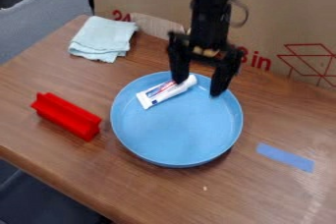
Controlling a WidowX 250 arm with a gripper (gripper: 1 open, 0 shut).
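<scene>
My black gripper [199, 69] is open above the back of a blue plate [178, 136], blurred, its two fingers spread on either side near the plate's back rim. A white toothpaste tube [165, 89] with blue and red print lies diagonally on the back left of the plate, close by the left finger; whether they touch I cannot tell.
A red object [66, 114] lies on the wooden table to the left. A folded light blue cloth [102, 37] is at the back left, blue tape [285, 157] at the right. Cardboard walls the back; bare table surrounds the plate.
</scene>
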